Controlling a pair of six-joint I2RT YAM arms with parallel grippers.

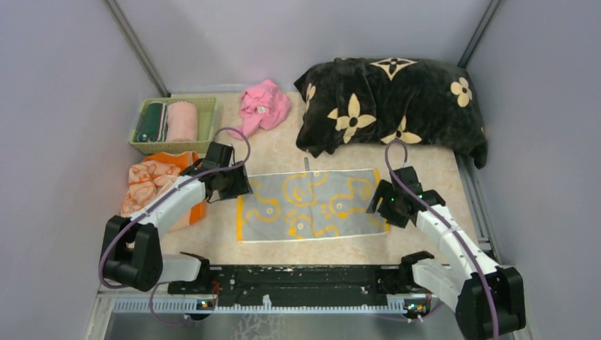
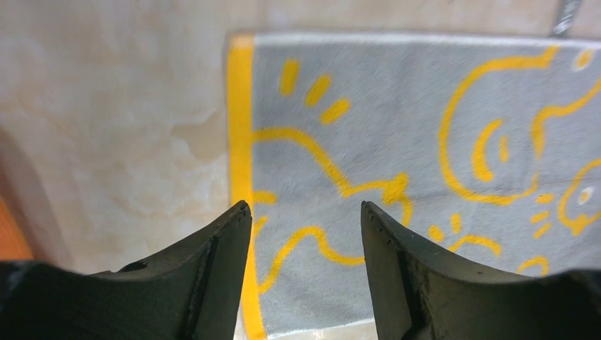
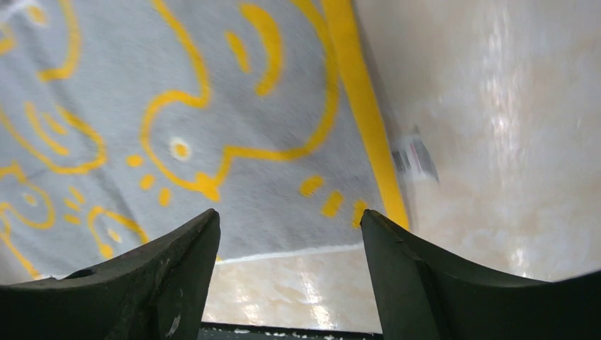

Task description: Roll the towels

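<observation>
A grey towel with yellow figures and yellow end bands (image 1: 312, 205) lies spread flat on the table, its long sides nearly level in the top view. Over its left end hangs my left gripper (image 1: 244, 185), open; in the left wrist view the yellow band (image 2: 242, 142) passes behind the gap between the fingers. My right gripper (image 1: 373, 203) stands open above the right end, with the towel's lower edge and right corner (image 3: 398, 221) beneath it. Neither one has anything between its fingers.
Rolled towels, green (image 1: 152, 122) and peach (image 1: 182, 122), lie in a green basket (image 1: 205, 134). An orange towel (image 1: 152, 180) is bunched at left, a pink one (image 1: 264, 105) behind. A large dark patterned cloth (image 1: 390, 103) fills the back right.
</observation>
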